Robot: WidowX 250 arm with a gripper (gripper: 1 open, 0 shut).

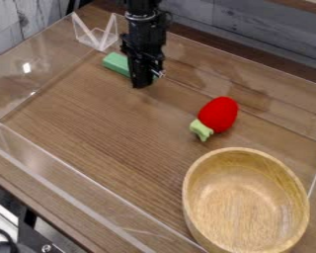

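Observation:
My black gripper (138,69) reaches down from the top of the view onto a green object (116,61) lying on the wooden table near the back left. The fingertips are at the right part of the green object and hide some of it. The gripper looks shut; whether anything is between the fingers is hard to see.
A red object with a pale green end (219,115) lies at the middle right. A wooden bowl (245,200) sits at the front right. A clear plastic container (95,30) stands at the back left. The table's middle and left (95,138) are otherwise clear.

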